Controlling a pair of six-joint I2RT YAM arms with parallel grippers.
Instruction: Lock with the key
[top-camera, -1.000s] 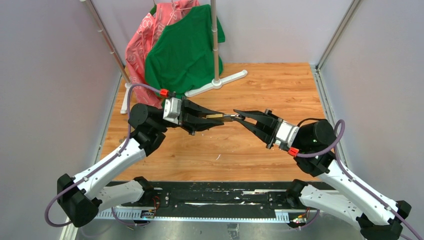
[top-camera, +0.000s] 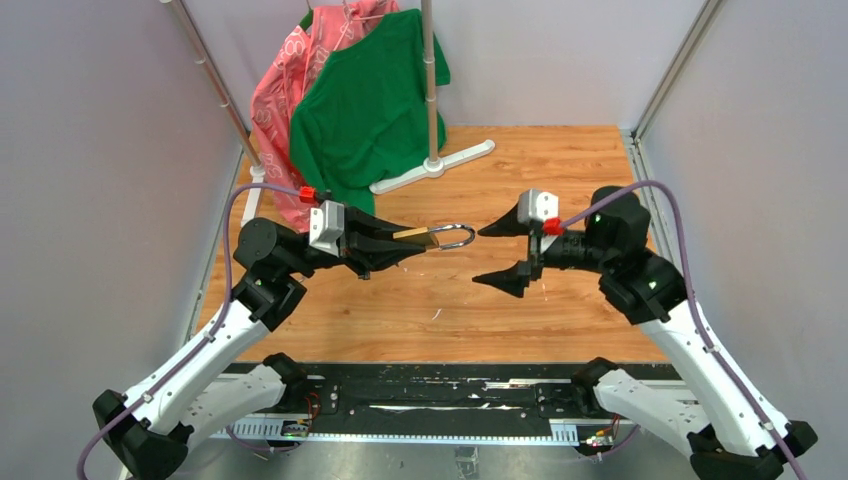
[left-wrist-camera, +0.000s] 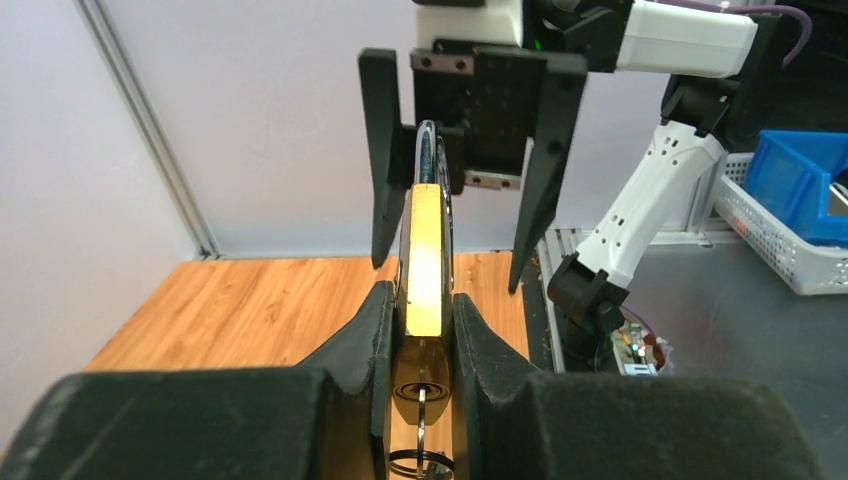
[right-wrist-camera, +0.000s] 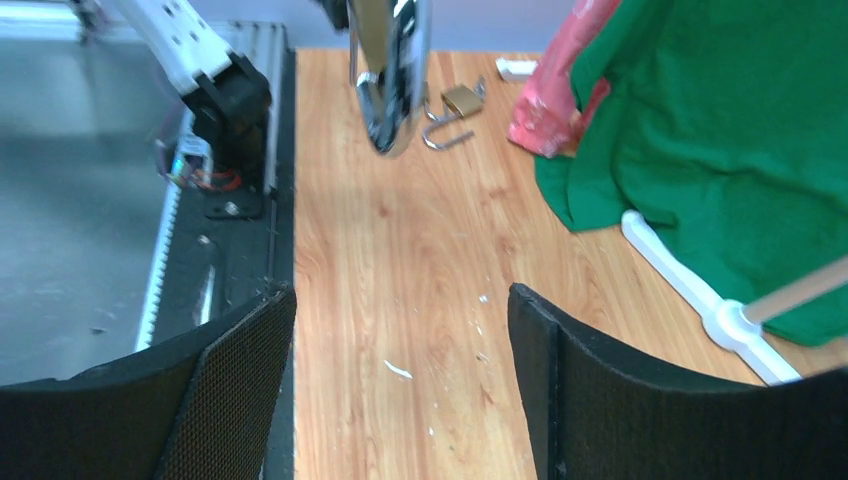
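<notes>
A brass padlock (top-camera: 417, 238) is clamped in my left gripper (top-camera: 408, 241) above the table. Its silver shackle (top-camera: 461, 237) points right, and whether both legs sit in the body is hard to tell. Seen from the left wrist, the padlock body (left-wrist-camera: 424, 260) stands edge-on between the fingers. A thin key (left-wrist-camera: 421, 420) with a ring (left-wrist-camera: 421, 463) shows at its keyhole end. My right gripper (top-camera: 479, 256) is open and empty, its tips just right of the shackle, apart from it.
On the wooden table lie another brass padlock (right-wrist-camera: 462, 100) and a loose-looking shackle (right-wrist-camera: 447, 137), near the left arm. Behind, a green shirt (top-camera: 372, 105) and a pink garment (top-camera: 283, 90) hang on a rack with a white foot (top-camera: 465, 156). The table's right half is clear.
My right gripper was shut around the shackle area a second ago; it has turned, opened and drawn back to the right. The left arm shifted slightly left, still carrying the padlock.
</notes>
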